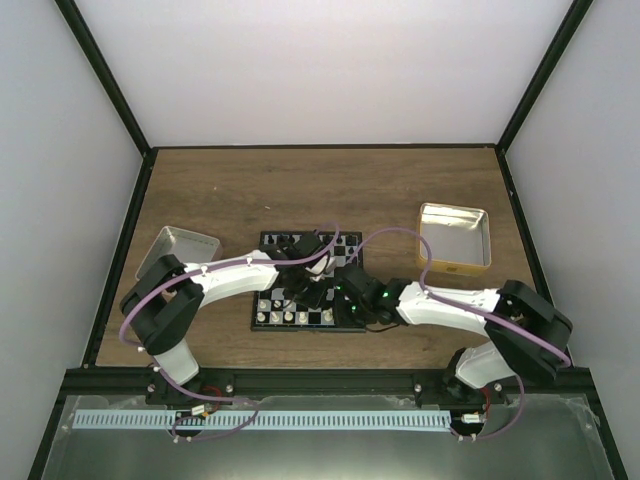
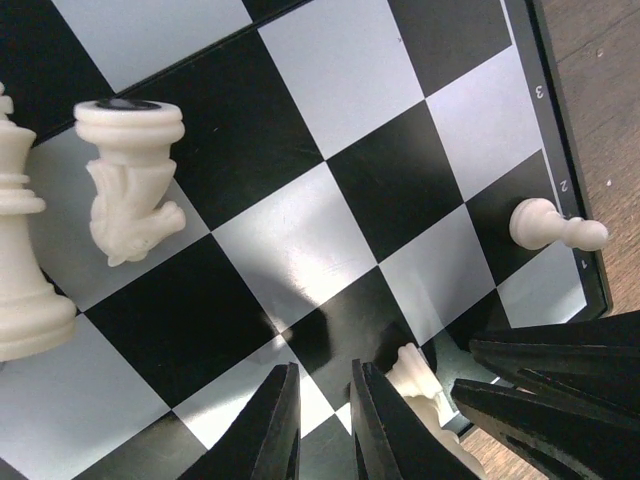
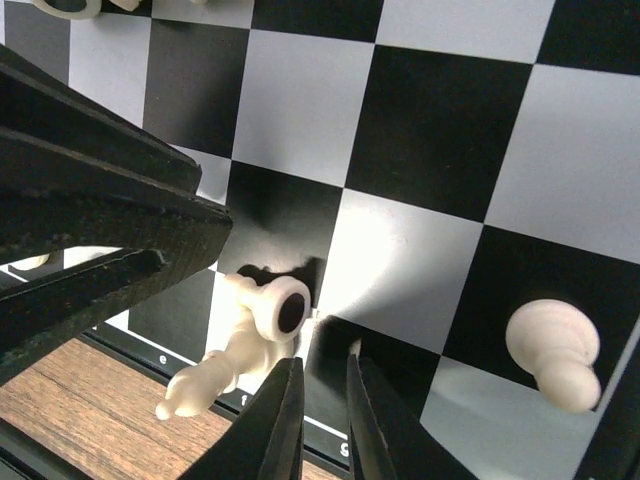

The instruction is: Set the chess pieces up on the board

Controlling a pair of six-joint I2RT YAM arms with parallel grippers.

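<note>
Both grippers work low over the chessboard. In the left wrist view my left gripper points down between a white knight lying on its side, a tall white piece and a white piece beside the other gripper's black fingers. A white pawn is near the edge. In the right wrist view my right gripper has its fingertips close together beside a white piece; whether it grips anything is unclear. A pawn stands to its right.
A pale grey bin sits left of the board, a yellow-rimmed bin to the right. The back of the wooden table is clear. The two grippers are very close together.
</note>
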